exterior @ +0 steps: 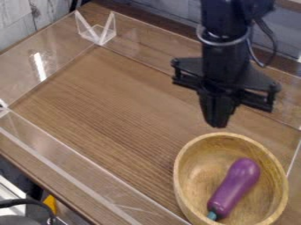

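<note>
My black gripper point(223, 101) is raised above the back of a tan bowl point(194, 189) at the lower right. It looks shut, with nothing seen between its fingers, though the gap is hard to make out. A purple eggplant-like object point(238, 183) with a teal end lies inside the bowl, clear of the gripper.
The wooden table point(94, 105) is bare on the left and middle. A clear plastic piece stands at the back left. Walls edge the table at the back and left.
</note>
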